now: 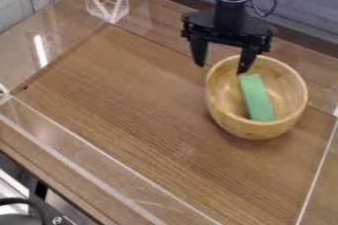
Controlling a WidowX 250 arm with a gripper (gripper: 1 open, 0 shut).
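Note:
My black gripper hangs just above the back edge of a tan bowl, its two fingers spread apart and open, with nothing seen between them. Inside the bowl, in its middle, lies a green block.
A clear V-shaped plastic piece stands at the back left of the wooden table. The front of the table is bare. A dark cable curves at the bottom left corner.

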